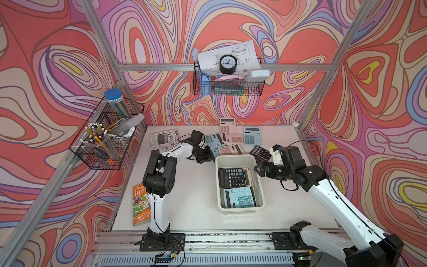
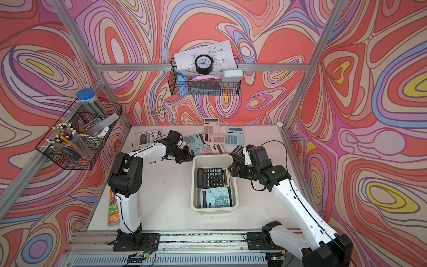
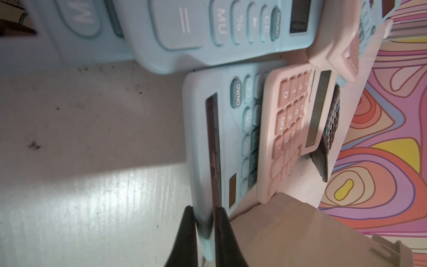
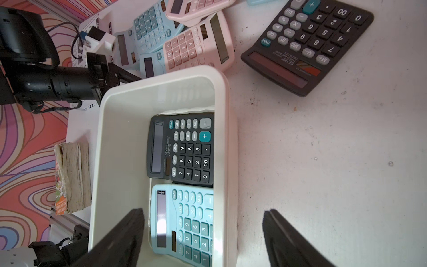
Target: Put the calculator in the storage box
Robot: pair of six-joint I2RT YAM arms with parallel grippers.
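Note:
The white storage box (image 1: pixel 218 182) stands mid-table. In it lie a black calculator (image 4: pixel 186 149) and a light blue one (image 4: pixel 182 222); a pale edge shows beside them. My left gripper is just left of the box's far corner, its narrow fingertips shut at the near edge of a light blue calculator (image 3: pixel 198 129). That edge shows between and behind the tips; whether it is held cannot be made out. My right gripper is open over the box's right wall, with a finger on either side of it and nothing gripped.
Pink calculators (image 1: pixel 227 126) and more blue ones (image 1: pixel 252 136) crowd the back, some overlapping. A black calculator (image 4: pixel 307 44) lies right of the box. A newspaper (image 1: pixel 164 140) and a book (image 1: pixel 141 204) lie at left. The front-left table is clear except for the book.

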